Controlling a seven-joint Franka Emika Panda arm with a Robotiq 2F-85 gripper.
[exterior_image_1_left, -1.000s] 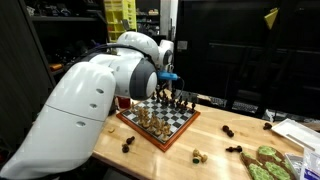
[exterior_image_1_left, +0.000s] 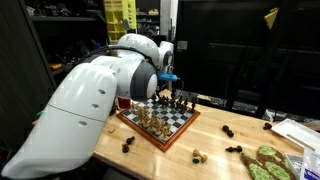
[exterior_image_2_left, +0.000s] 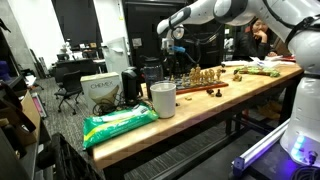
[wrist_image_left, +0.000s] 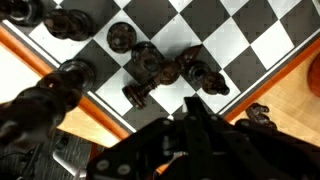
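Note:
A chessboard (exterior_image_1_left: 184, 122) lies on the wooden table, with light brown pieces (exterior_image_1_left: 150, 122) on the near side and dark pieces (exterior_image_1_left: 180, 101) on the far side. Seen from the wrist, a dark chess piece (wrist_image_left: 165, 76) lies on its side across the squares. A dark piece (wrist_image_left: 207, 78) is just right of it, and a round-topped one (wrist_image_left: 121, 37) to its upper left. My gripper points at the board close by these pieces, shut, with nothing showing between its fingers. The fingertips are hard to make out in both exterior views.
Several loose dark pieces (exterior_image_1_left: 228, 131) lie on the table right of the board, where bare wood is free. A green patterned item (exterior_image_1_left: 268, 164) and a white tray (exterior_image_1_left: 297, 132) are farther right. A white container (exterior_image_2_left: 163, 99) stands near the table edge.

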